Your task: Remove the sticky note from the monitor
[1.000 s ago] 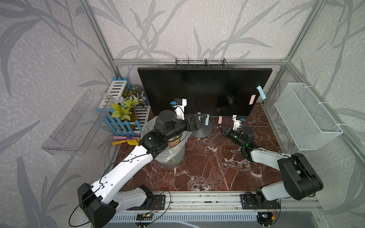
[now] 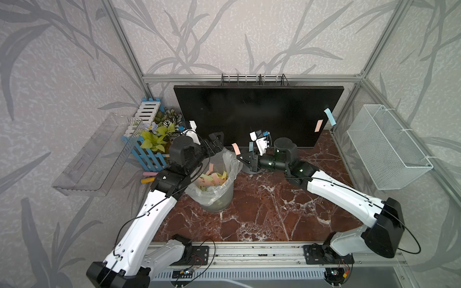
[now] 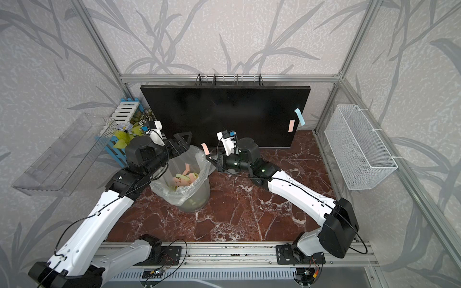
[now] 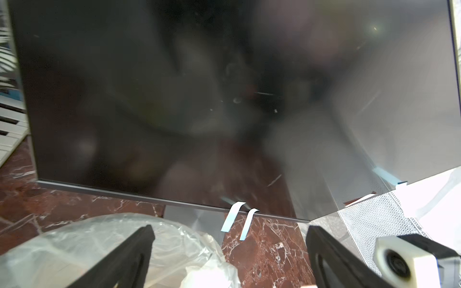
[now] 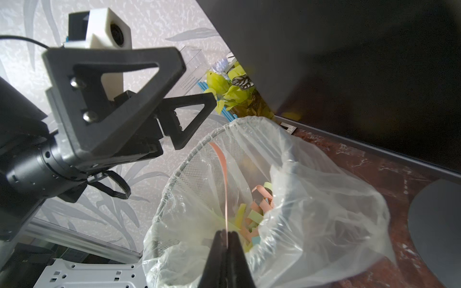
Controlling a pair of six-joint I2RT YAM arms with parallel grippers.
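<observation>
A pink sticky note (image 5: 223, 177) stands up from the fingertips of my right gripper, shut on its lower end. In the top left view that pink note is at the right rim of the lined bin (image 2: 209, 195). My left gripper (image 3: 185, 138) is open and empty, above the bin's back side and in front of the black monitor (image 2: 259, 110). Two light-blue notes, one left (image 4: 233, 217) and one right (image 4: 247, 224), hang from the monitor's bottom edge. Another blue note (image 2: 330, 117) and a pink one (image 2: 318, 125) stick to its right side.
Several paper strips (image 3: 185, 179) lie inside the bin. A planter with leaves (image 2: 152, 139) stands left of the monitor. A clear plastic tray hangs left (image 2: 96, 163) and a wire basket right (image 2: 389, 148). The marble table's (image 2: 269, 211) front middle is clear.
My right gripper has carried the pink note left, from below the monitor's right half to the bin's rim. My left gripper has moved left and back, uncovering the bin's opening.
</observation>
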